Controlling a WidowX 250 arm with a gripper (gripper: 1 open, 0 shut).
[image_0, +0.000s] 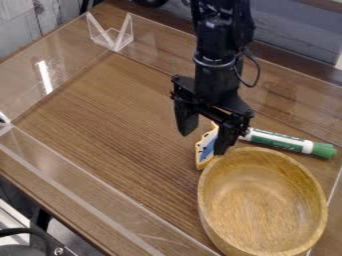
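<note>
My gripper (211, 122) hangs from the dark arm in the middle of the camera view, its fingers open, just above a small yellow object with a blue patch (206, 148). The gripper partly covers that object's upper end; whether they touch I cannot tell. A yellow oval bowl (261, 230) fills the lower right, and a green and white tube (305, 147) lies behind it, partly hidden by the gripper.
A clear plastic stand (107, 32) stands at the back left. The wooden table (94, 130) is clear across its left and middle. A wall runs along the back edge.
</note>
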